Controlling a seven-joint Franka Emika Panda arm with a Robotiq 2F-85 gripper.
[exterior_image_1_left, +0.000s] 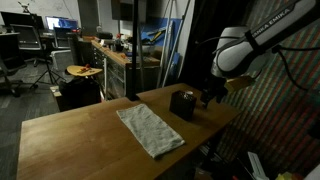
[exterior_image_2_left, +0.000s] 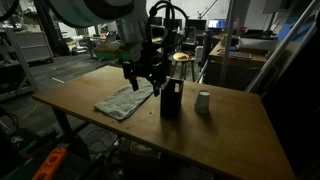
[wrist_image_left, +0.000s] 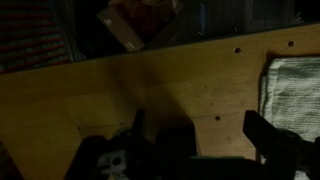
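Observation:
A pale grey cloth lies flat on the wooden table, and shows in part at the right of the wrist view. Close by stands an upright black box, dark and low in the wrist view. My gripper hangs above the table with its fingers apart, pointing down. In the first exterior view the gripper is just right of the box. Nothing shows clamped between the fingers; the dark wrist view hides fine detail.
A light cup stands beside the box on the table. Beyond the table edge, an open cardboard box is on the floor. Much of the tabletop is bare.

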